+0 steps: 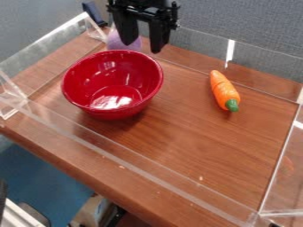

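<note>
My black gripper (142, 37) hangs at the top middle of the view, over the back of the red bowl, with its two dark fingers apart and bare space between them. The empty red bowl (112, 93) sits on the wooden surface at the left middle. An orange toy carrot (224, 90) with a green tip lies to the right. Behind my gripper, a purple object (116, 43) is partly hidden at the back left.
Clear low walls surround the wooden board (190, 160) on its sides. Bare wood lies in front of and to the right of the bowl. Equipment shows below the board at bottom left.
</note>
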